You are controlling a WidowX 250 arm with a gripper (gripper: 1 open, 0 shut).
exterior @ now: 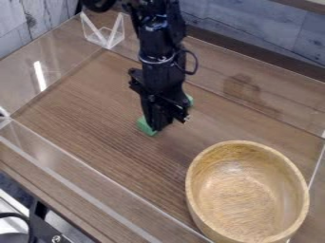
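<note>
The black robot arm reaches down from the top centre, its gripper [155,116] low over the wooden floor of the tray. A green object [147,125] lies under the gripper, mostly hidden by it; a bit of green also shows to the right behind the fingers. Whether the fingers are closed on it cannot be told.
A large round tan bowl [246,190] fills the lower right. The wooden surface [76,133] is clear at the front left and at the back right, with a transparent plastic holder at the back left, bounded by grey walls. A black cable lies at the bottom left corner.
</note>
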